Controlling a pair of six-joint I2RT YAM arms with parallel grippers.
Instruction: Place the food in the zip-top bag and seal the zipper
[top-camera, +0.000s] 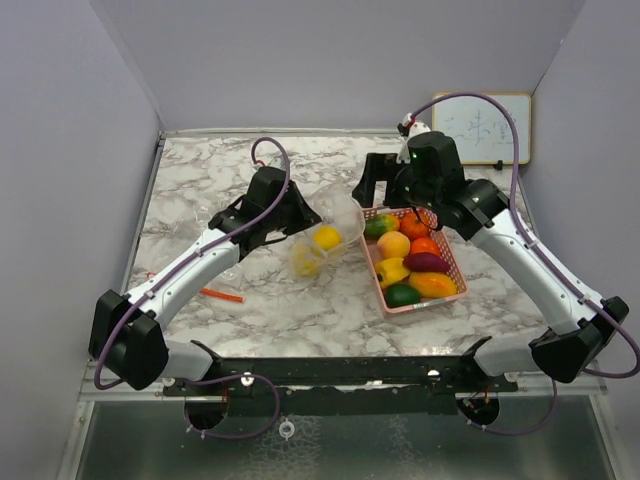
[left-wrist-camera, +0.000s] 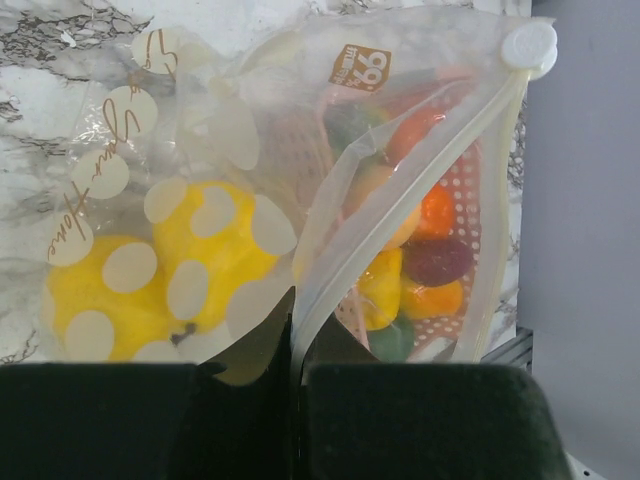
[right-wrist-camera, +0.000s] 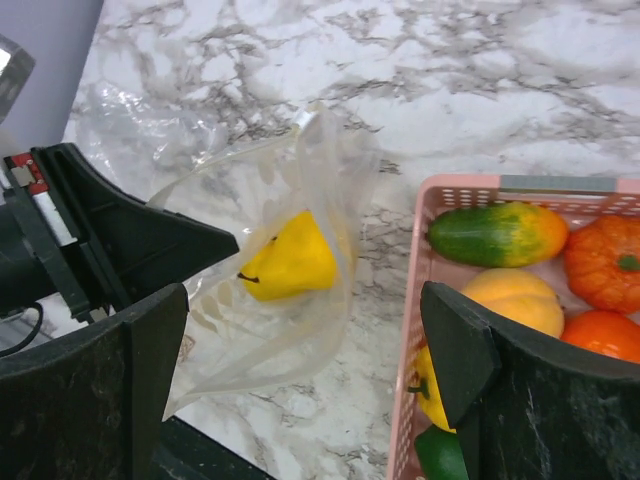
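The clear zip top bag (top-camera: 345, 210) stands open at the centre, with yellow food (top-camera: 327, 238) inside; in the left wrist view two yellow pieces (left-wrist-camera: 210, 250) show through its plastic. My left gripper (top-camera: 310, 222) is shut on the bag's rim (left-wrist-camera: 340, 260). My right gripper (top-camera: 377, 175) is open above the bag's right side, nothing between its fingers. A pink basket (top-camera: 415, 305) of toy produce, including a cucumber (right-wrist-camera: 485, 235), a pumpkin and an eggplant, sits right of the bag.
A whiteboard (top-camera: 480, 120) stands at the back right. Loose plastic bags (right-wrist-camera: 140, 130) and an orange strip (top-camera: 222, 295) lie on the left. The front middle of the table (top-camera: 280, 330) is clear.
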